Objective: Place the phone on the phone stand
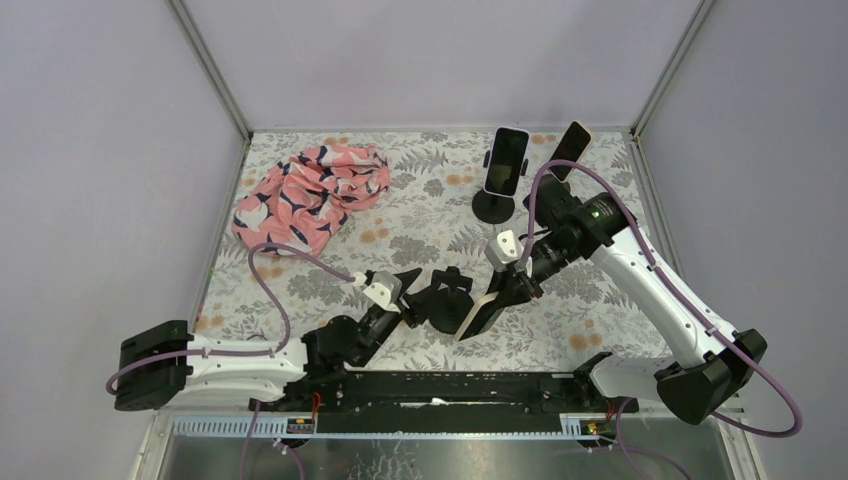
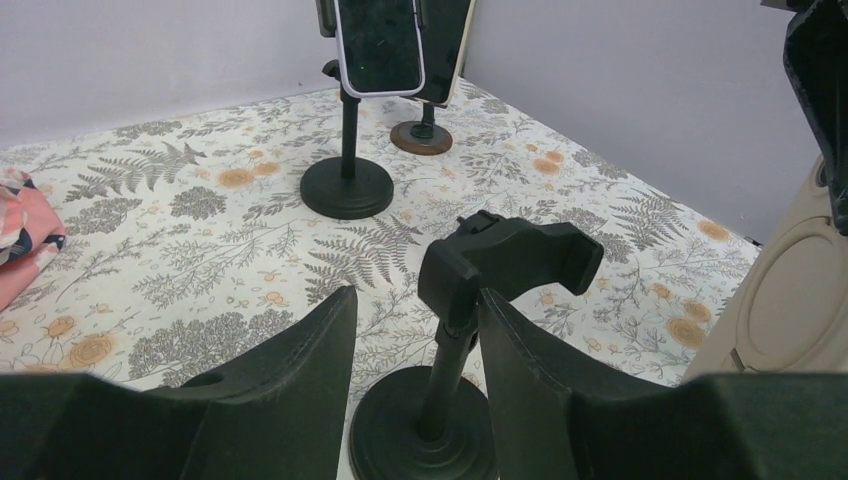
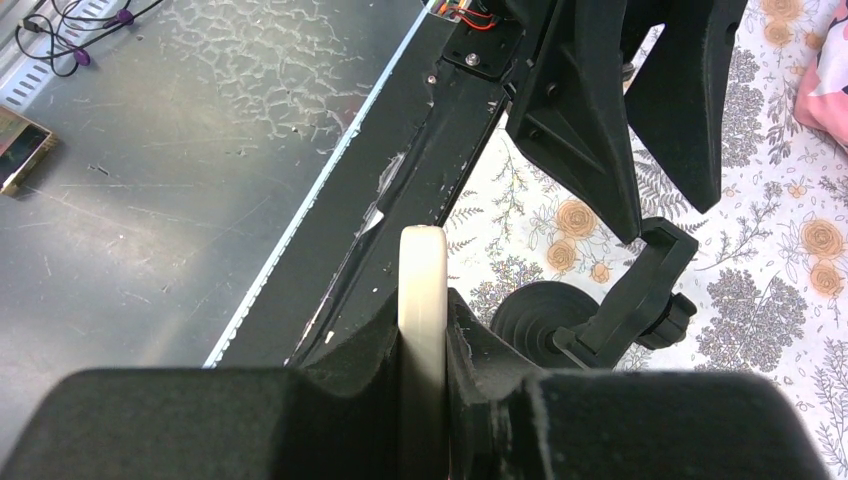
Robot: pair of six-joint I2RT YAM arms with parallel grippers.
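An empty black phone stand stands at the front middle. My left gripper is part open at its left; in the left wrist view the fingertips flank the lower left of the stand's head, apparently just short of it. My right gripper is shut on a phone, held tilted just right of the stand; its pale edge shows between the fingers in the right wrist view, and its cream back in the left wrist view.
Two other stands holding phones are at the back right. A crumpled pink patterned cloth lies at the back left. The patterned surface is clear between them. The table's metal front edge lies below.
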